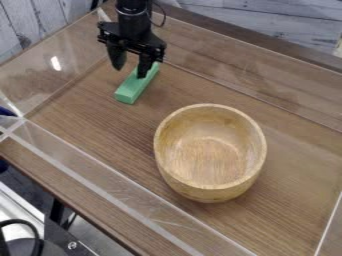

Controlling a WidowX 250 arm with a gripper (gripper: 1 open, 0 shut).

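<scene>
A green rectangular object [136, 84] lies on the wooden surface at upper centre, angled from lower left to upper right. My black gripper [131, 56] is over and just beyond its far end, its fingers pointing down. The fingers don't hold anything. A large pale wooden bowl [210, 151] sits at lower right.
The wooden surface [94, 160] is clear to the left and front. Dark cables [27, 240] lie at the lower left corner. The area right of the green object is bare.
</scene>
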